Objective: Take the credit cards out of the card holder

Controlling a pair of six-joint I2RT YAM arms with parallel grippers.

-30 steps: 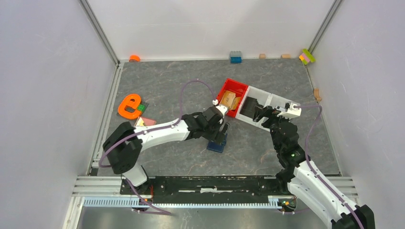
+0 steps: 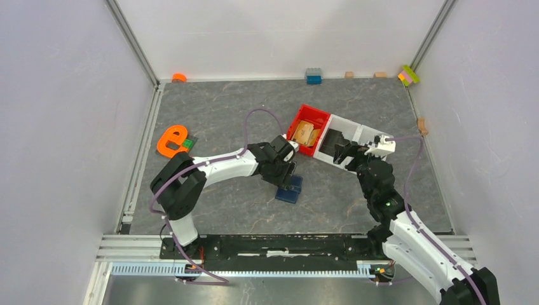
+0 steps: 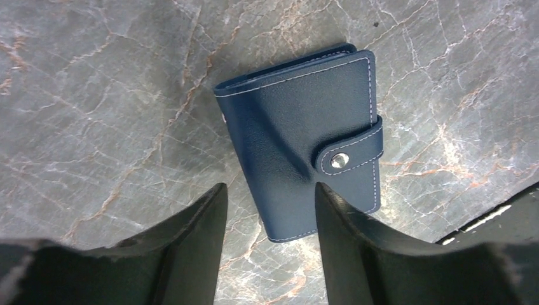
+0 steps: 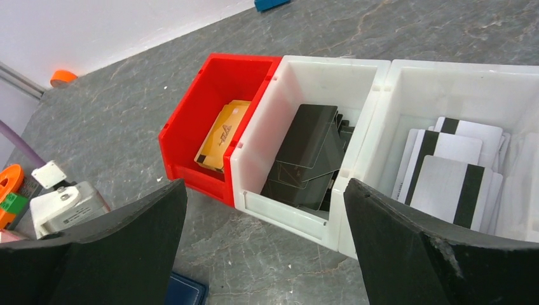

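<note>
The navy leather card holder (image 3: 283, 140) lies closed on the grey tabletop, its snap strap fastened; no card inside shows. My left gripper hangs over it, fingers parted with nothing between them, tips toward the holder's near edge. In the top view the holder (image 2: 288, 196) is partly under that arm. My right gripper stands open and empty in front of the bins, where cards lie: yellow ones in a red bin (image 4: 184, 127), dark ones in a white bin (image 4: 260, 213), white striped ones in the other white compartment (image 4: 448, 184).
An orange shape (image 2: 173, 133) with a green block sits at the left. Small blocks (image 2: 313, 79) line the back and right edges. The table between the left shape and the bins, and in front of the bins, is mostly clear.
My left arm has shifted slightly toward the front and left over the card holder, uncovering a bit more of it. The right arm has barely moved.
</note>
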